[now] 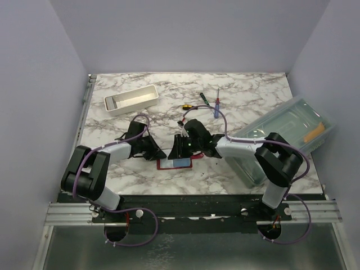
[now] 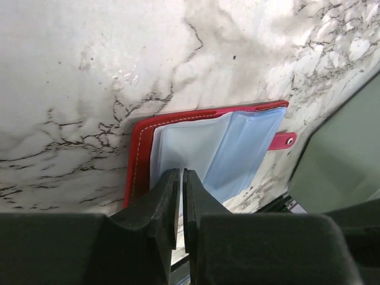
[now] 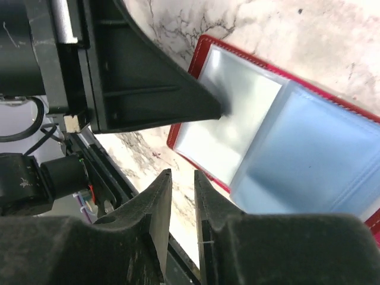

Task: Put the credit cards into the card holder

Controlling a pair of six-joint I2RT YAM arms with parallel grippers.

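Observation:
The red card holder (image 1: 174, 165) lies open on the marble table, with a whitish sleeve (image 3: 249, 113) and a bluish sleeve (image 3: 312, 145) inside. Just over the whitish sleeve is my left gripper, its fingertips parted by a slim gap with no card visible between them. My right gripper has a wider gap and is empty, close to the left gripper above the holder. A grey item (image 1: 111, 103) stands at the left end of a white box (image 1: 135, 98); whether it is the cards I cannot tell.
Screwdrivers and a dark green pen (image 1: 205, 99) lie behind the holder, among them a blue-handled screwdriver (image 1: 216, 108). At the right leans a large translucent bin (image 1: 270, 132). The table's left front is free.

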